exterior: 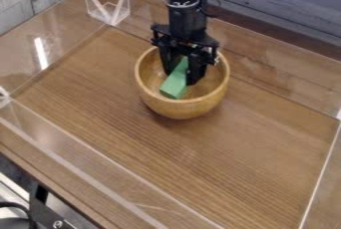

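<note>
The black robot arm [186,14] reaches down from the top of the view to a yellow-orange bowl [200,104] in the middle of the table. Its gripper [181,62] is low inside the bowl at a green block [174,84], which lies tilted in the bowl. The fingers are dark and partly overlap the block; whether they grip it is not clear.
The wooden table [120,163] is largely clear around the bowl. A clear plastic piece [110,6] stands at the back left, and a dark panel runs along the back edge.
</note>
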